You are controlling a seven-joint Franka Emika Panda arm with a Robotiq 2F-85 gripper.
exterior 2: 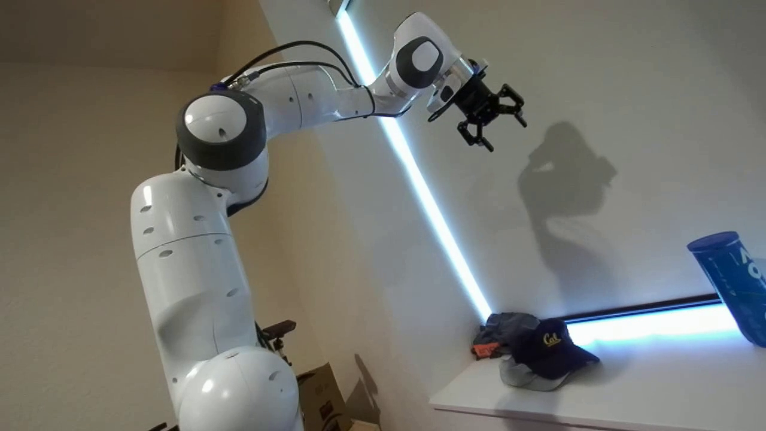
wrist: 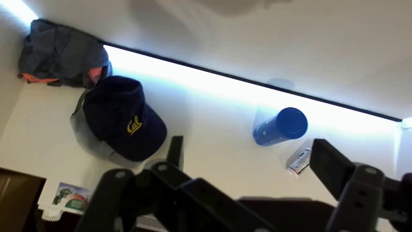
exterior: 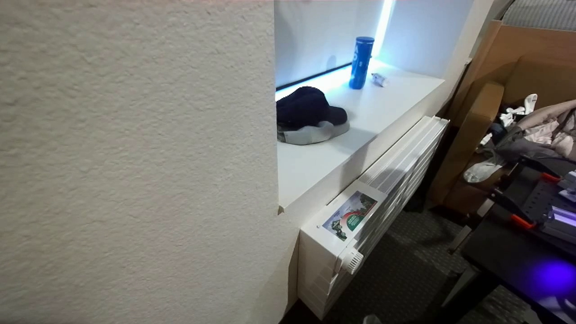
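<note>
My gripper (exterior 2: pixel 508 135) hangs high above the window sill, open, its two fingers spread wide and nothing between them. From the wrist view, the sill lies below the gripper. A navy cap (wrist: pixel 116 112) with a yellow "Cal" mark rests on a grey cap (wrist: pixel 87 133), toward the left. Right of centre stands a blue can (wrist: pixel 291 123). Beside it a small white tube (wrist: pixel 300 161) lies on its side, partly behind one finger. The same navy cap (exterior: pixel 308 105), blue can (exterior: pixel 360 64) and tube (exterior: pixel 379 80) show in exterior view 1, where the gripper is out of sight.
Dark grey cloth (wrist: pixel 63 52) with orange parts fills the sill's left corner. A bright light strip (exterior 2: pixel 431 194) runs up the window's side. Below the sill is a white radiator (exterior: pixel 402 162). Between the caps and the can the sill (wrist: pixel 216 154) is bare.
</note>
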